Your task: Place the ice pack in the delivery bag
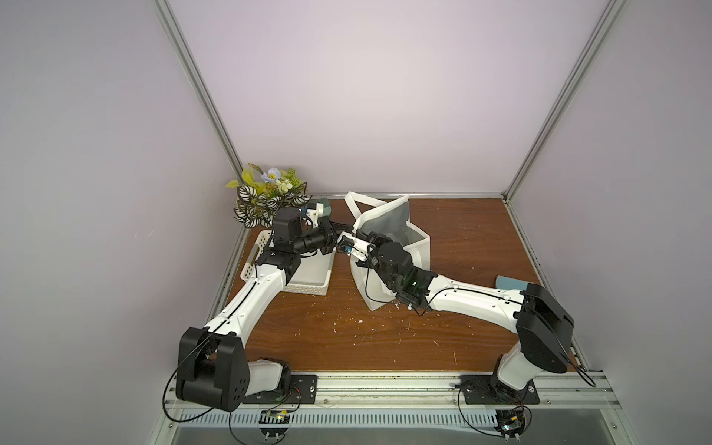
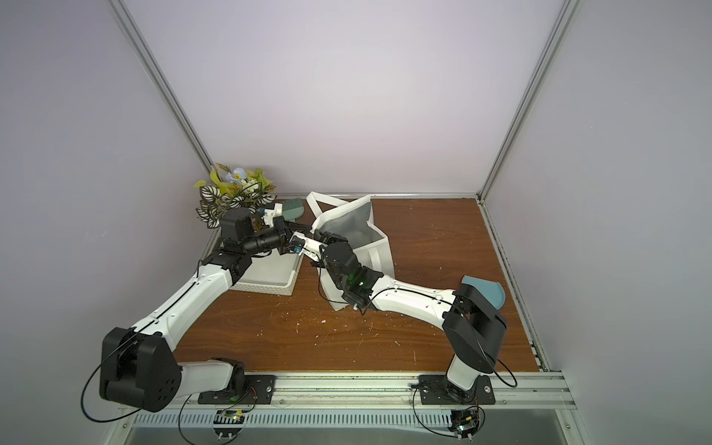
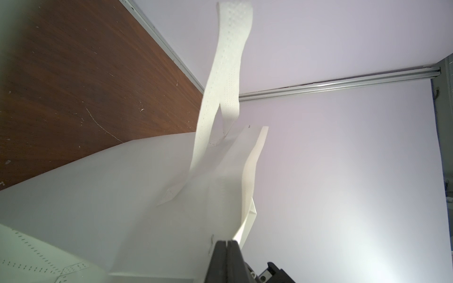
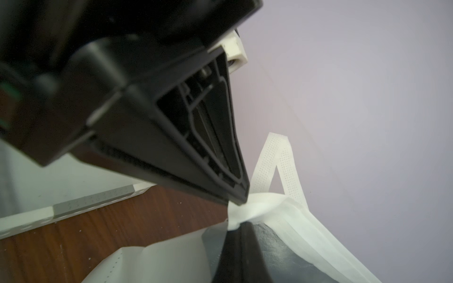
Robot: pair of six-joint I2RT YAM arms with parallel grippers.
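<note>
The white delivery bag [image 1: 408,244] with grey lining stands upright at mid-table, its handles up. Both grippers meet at its upper left rim. My left gripper is shut at the bag's rim; in the right wrist view its black fingertips touch the white edge. My right gripper is shut with its tips at that folded white rim [image 4: 269,202]; whether cloth is between them is hard to tell. I cannot make out an ice pack.
A white basket [image 1: 307,287] lies left of the bag, with flowers [image 1: 270,185] behind it. A blue-grey pad [image 2: 482,289] lies at the table's right. The front and back right of the table are clear.
</note>
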